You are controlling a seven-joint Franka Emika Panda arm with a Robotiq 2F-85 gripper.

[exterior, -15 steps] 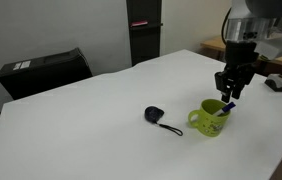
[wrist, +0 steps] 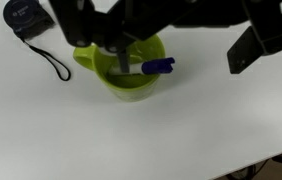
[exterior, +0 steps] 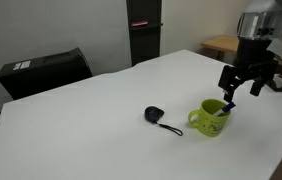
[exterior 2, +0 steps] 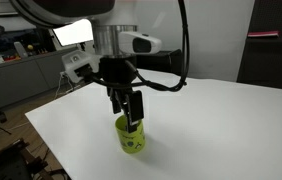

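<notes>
A green mug [exterior: 209,122] stands upright on the white table. In the wrist view, a marker with a blue cap [wrist: 158,66] leans inside the mug [wrist: 133,88], its cap end over the rim. My gripper [exterior: 240,86] is above the mug and slightly to its right in exterior view 1, with its fingers open. Its fingers are wide apart in the wrist view, one [wrist: 261,42] well clear of the mug and the other partly covering it. I see nothing held. In exterior view 2, the gripper hides part of the mug [exterior 2: 132,141] and the marker.
A small dark round object with a wrist strap [exterior: 154,114] lies left of the mug. At the table's far left sits a black box-shaped device [exterior: 43,75]. Most of the white tabletop [exterior: 91,125] is clear. A dark cabinet [exterior: 144,30] stands beyond the back edge.
My gripper has shifted a little to the right in exterior view 1. The mug, the marker and the strapped object have stayed in place.
</notes>
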